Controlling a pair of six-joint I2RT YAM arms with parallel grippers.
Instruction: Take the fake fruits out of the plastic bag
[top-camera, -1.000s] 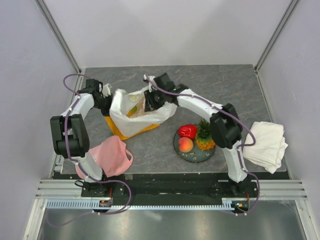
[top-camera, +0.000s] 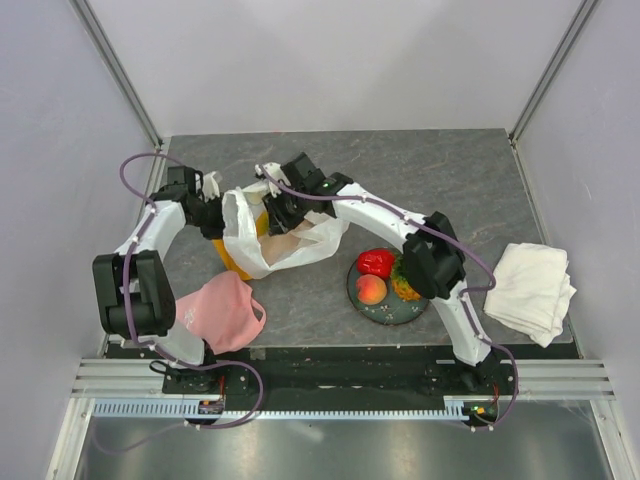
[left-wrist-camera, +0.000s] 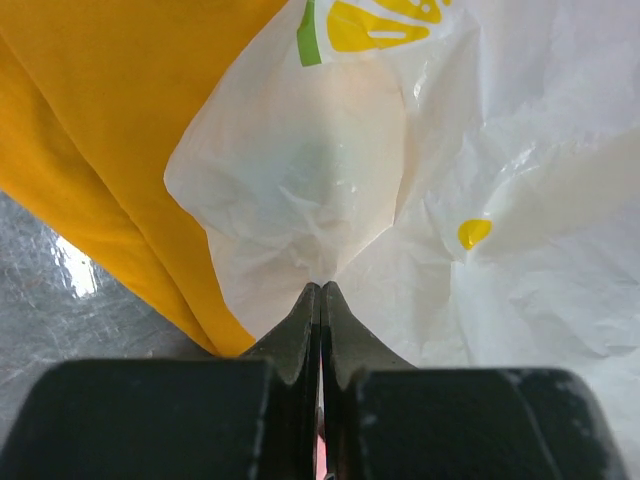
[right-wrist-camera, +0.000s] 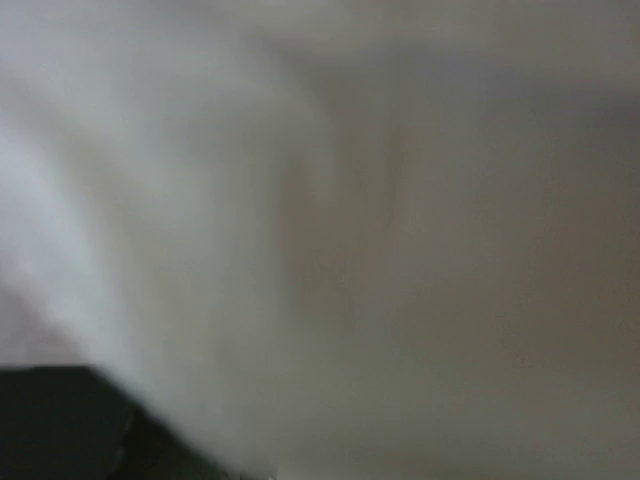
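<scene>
The white plastic bag (top-camera: 290, 250) lies open at the upper middle, on orange cloth (left-wrist-camera: 120, 150). My right gripper (top-camera: 275, 215) is down inside the bag's opening; its wrist view is blurred white and beige, and what it holds is hidden. My left gripper is shut at the bag's left edge, against the printed plastic, with nothing clearly visible between its fingertips. A yellow shape (top-camera: 261, 222) shows partly inside the bag.
A dark plate (top-camera: 385, 312) holds a red pepper (top-camera: 375, 262), a peach (top-camera: 370, 289) and a pineapple (top-camera: 402, 285), partly under my right arm. A pink bag (top-camera: 215, 310) lies front left, white cloths (top-camera: 525, 290) at the right.
My right gripper has moved left and down, deeper into the bag, its arm now over the plate's right side. The left arm has shifted slightly toward the front.
</scene>
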